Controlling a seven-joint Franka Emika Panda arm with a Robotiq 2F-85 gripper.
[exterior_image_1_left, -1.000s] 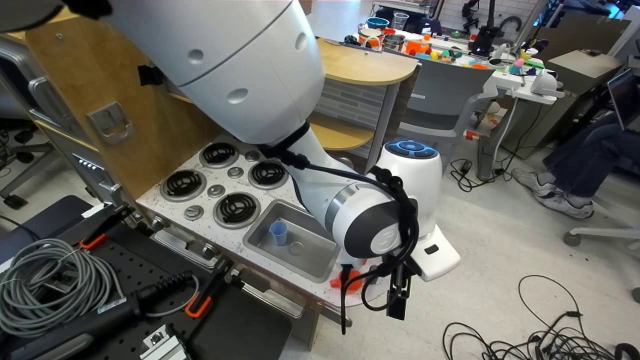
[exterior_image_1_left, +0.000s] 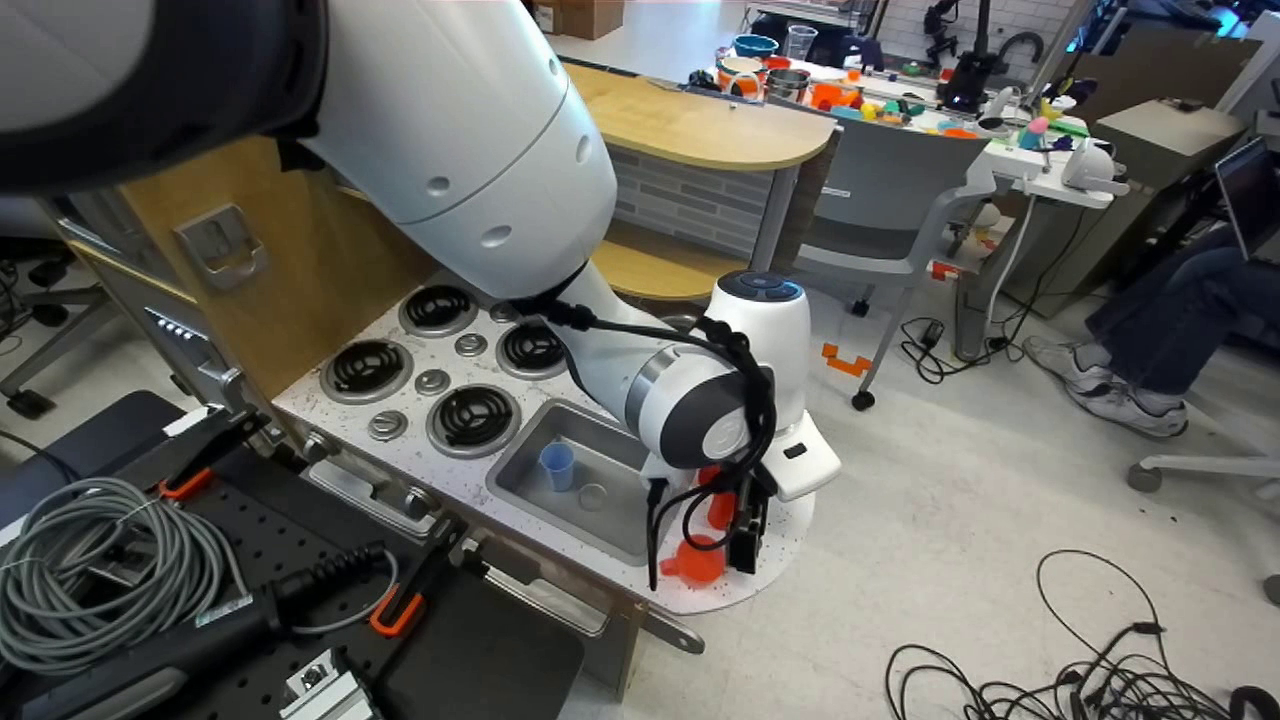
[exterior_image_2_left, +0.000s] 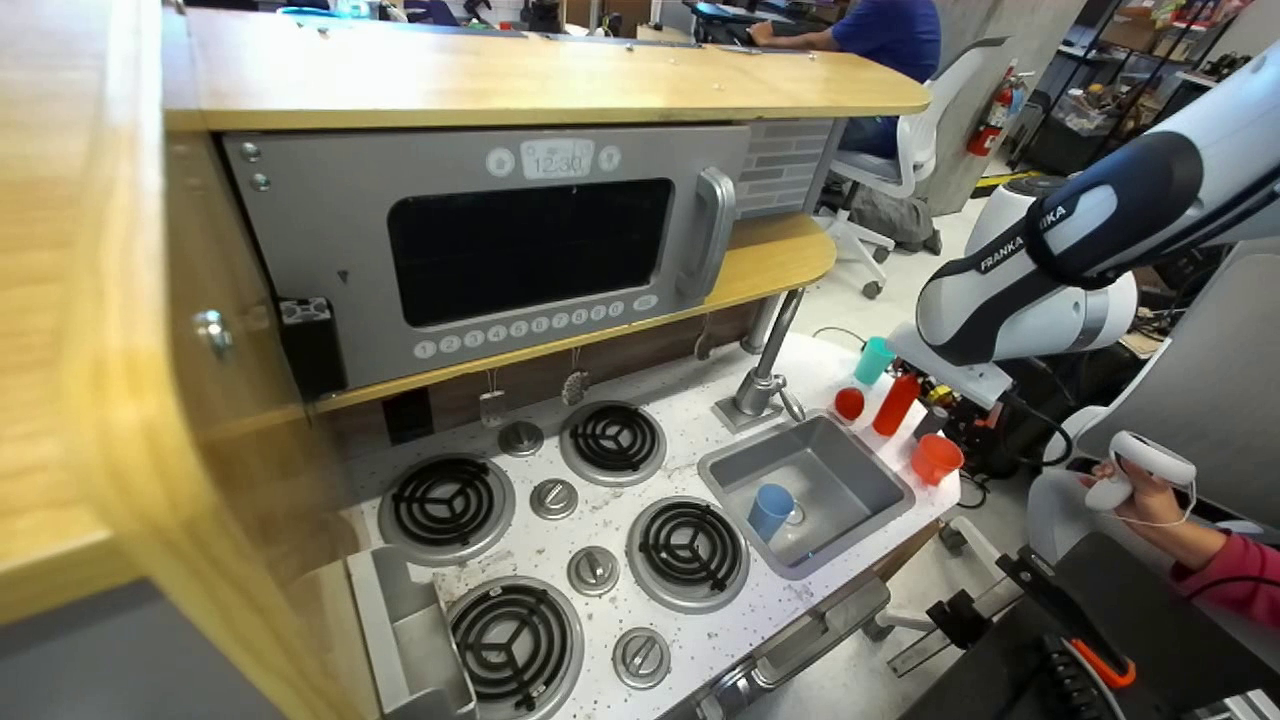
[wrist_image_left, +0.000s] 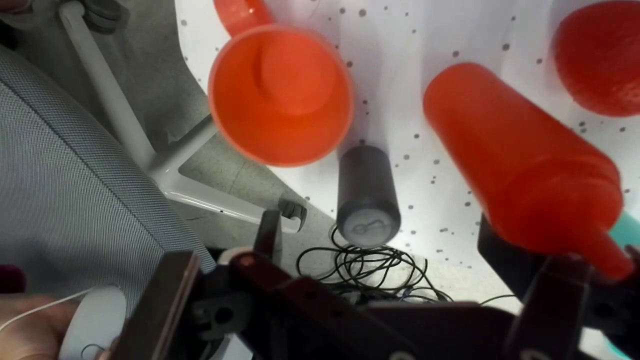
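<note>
In the wrist view my gripper is open, its fingers (wrist_image_left: 269, 235) spread wide. A small dark grey cylinder (wrist_image_left: 366, 195) stands on the counter, in line with the gap between them; how far below cannot be told. An orange-red cup (wrist_image_left: 282, 99) with a handle is left of the cylinder. To its right, a red squeeze bottle (wrist_image_left: 522, 156) overlaps the right finger in the picture, and contact cannot be judged. A red round object (wrist_image_left: 603, 57) lies farther right. In exterior view 2 a teal cup (exterior_image_2_left: 873, 360) stands behind the bottle.
The sink (exterior_image_2_left: 840, 504) beside these things holds a blue cup (exterior_image_2_left: 770, 510). A faucet (exterior_image_2_left: 762, 384) rises at the sink's back. Stove burners (exterior_image_2_left: 690, 552) occupy the counter's other side. The counter's rounded edge drops to the floor close to the grey cylinder.
My arm has moved left and lower in exterior view 1, from beyond the counter's end to above its rounded end. More of the red things show there now.
</note>
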